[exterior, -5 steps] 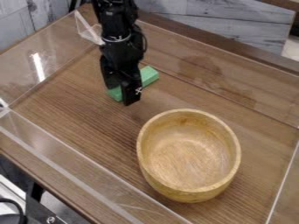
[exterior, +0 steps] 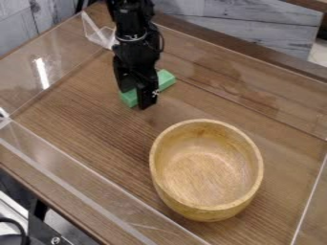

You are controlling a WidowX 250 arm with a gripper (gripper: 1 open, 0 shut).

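Note:
A black robot gripper (exterior: 136, 84) hangs from the top of the view over a green rectangular block (exterior: 163, 78) lying on the wooden table (exterior: 76, 134). Its fingers are around or over the near-left part of the block; whether they touch it or hold it cannot be told. A tan round bowl (exterior: 206, 172) sits at the front right, apart from the gripper and block.
A pale marble-patterned wall runs along the back. A clear plastic piece (exterior: 99, 29) is near the top left beside the arm. The table is clear to the left and right of the block. A black cable lies at the bottom left corner.
The gripper has shifted slightly to the right over the block. The bowl has not moved.

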